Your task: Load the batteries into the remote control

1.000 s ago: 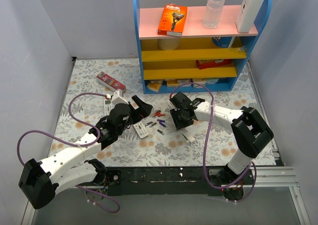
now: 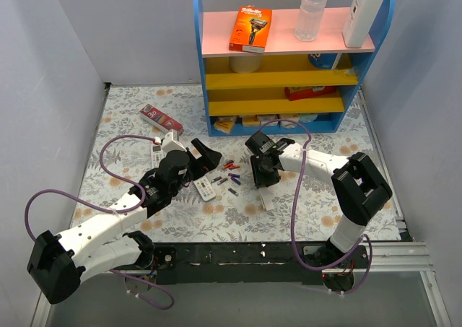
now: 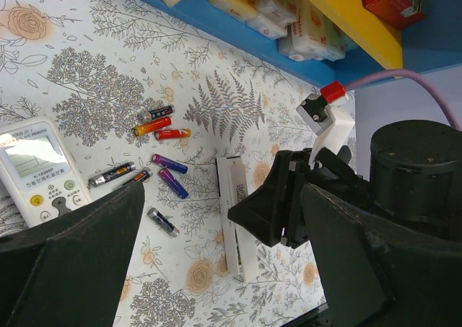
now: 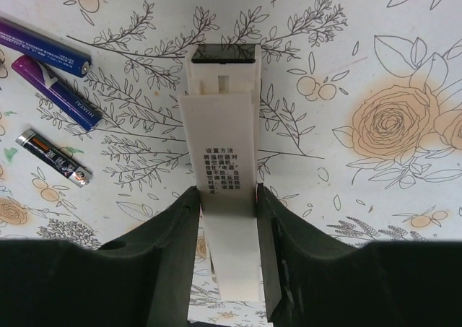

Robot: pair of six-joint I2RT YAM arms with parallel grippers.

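Observation:
A narrow white remote (image 4: 224, 78) lies back up on the cloth, its dark end window pointing away. Over it lies a long off-white cover (image 4: 229, 229) with printed text, slightly skewed to the body; the battery bay beneath is hidden. My right gripper straddles the cover, fingertips at both its edges; whether they grip it is unclear. In the top view this remote (image 2: 267, 198) shows below that gripper. My left gripper hangs open and empty. Loose batteries lie between the arms, among them a purple one (image 4: 58, 92) and a black one (image 4: 54, 157).
A wider white remote with a screen (image 3: 40, 168) lies left of the batteries. A blue shelf (image 2: 203, 89) with yellow boards stands behind, and a red box (image 2: 162, 118) lies at back left. Flowered cloth is clear to the right of the covered remote.
The remote below my right gripper, partly dark and green about a second ago, now shows white. The remote looks straighter, and my right arm has shifted slightly. My left arm is still.

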